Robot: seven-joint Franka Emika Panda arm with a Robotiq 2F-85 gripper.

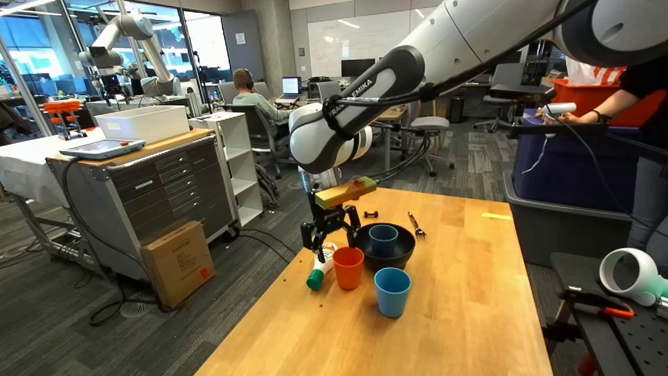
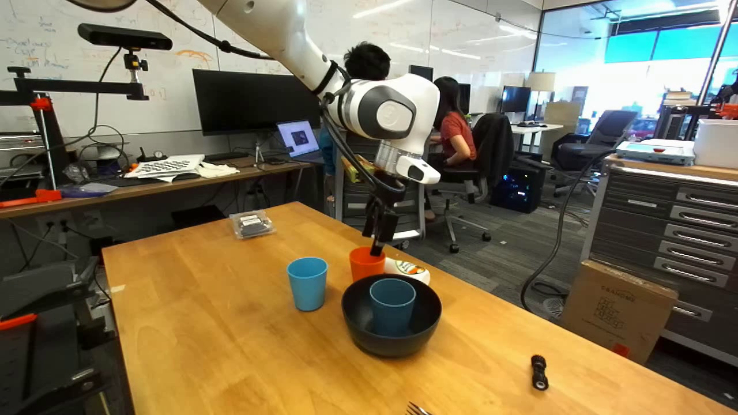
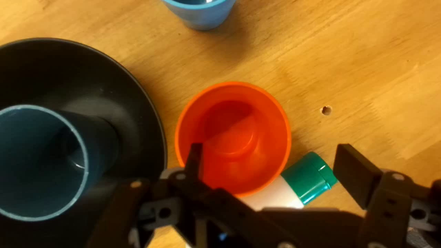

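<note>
My gripper (image 1: 338, 248) points down with its fingers wide apart, nothing held between them. An orange cup (image 1: 348, 269) stands upright right by it. In the wrist view, one finger (image 3: 195, 159) overlaps the near part of the orange cup (image 3: 233, 136); whether it touches cannot be seen. The other finger (image 3: 351, 175) is to the right of a green cap (image 3: 310, 177). That cap belongs to a white bottle (image 2: 408, 268) lying on its side against or close to the cup, partly hidden by it. A dark blue cup (image 2: 392, 304) sits inside a black bowl (image 2: 360, 325) beside them.
A light blue cup (image 1: 392, 292) stands upright near the orange one. Farther back lie a fork (image 1: 416, 225) and a small black object (image 1: 371, 214). In exterior view 2, a clear package (image 2: 252, 224) rests at the table's far end. Much of the wooden table (image 1: 463, 301) is bare.
</note>
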